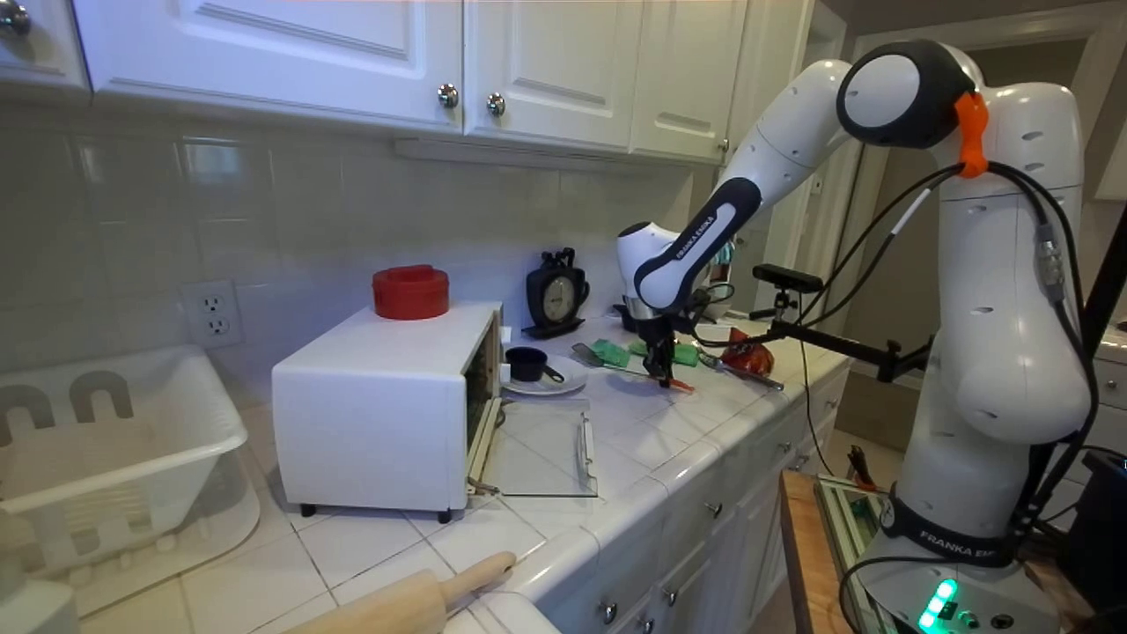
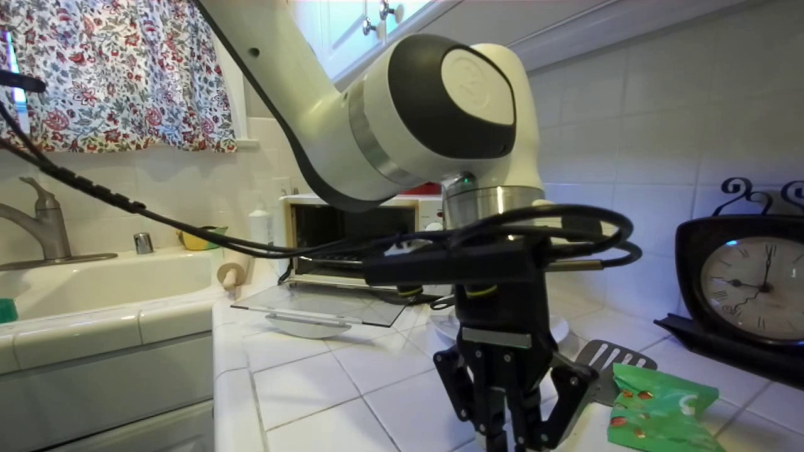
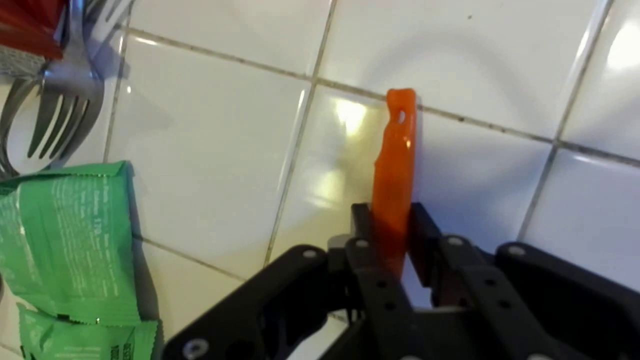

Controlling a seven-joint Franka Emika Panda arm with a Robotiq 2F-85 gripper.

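In the wrist view my gripper is shut on the orange handle of the spatula [image 3: 397,162], whose end with its hanging hole points away, close above or on the white tiles. The same handle end [image 1: 681,387] juts out past my gripper [image 1: 663,379] in exterior view 1. The dark slotted spatula head [image 2: 616,363] shows in exterior view 2 beside a green packet [image 2: 659,410], low at the counter; whether it touches the tiles I cannot tell. There, the fingertips of my gripper [image 2: 506,443] reach the bottom edge and the grasp is cut off.
Forks [image 3: 69,99] and green packets [image 3: 72,246] lie left in the wrist view. Near the arm are a red bag [image 1: 747,354], a plate [image 1: 549,377] with a black cup [image 1: 528,364] and a clock [image 1: 556,296]. The toaster oven's glass door [image 1: 539,454] hangs open.
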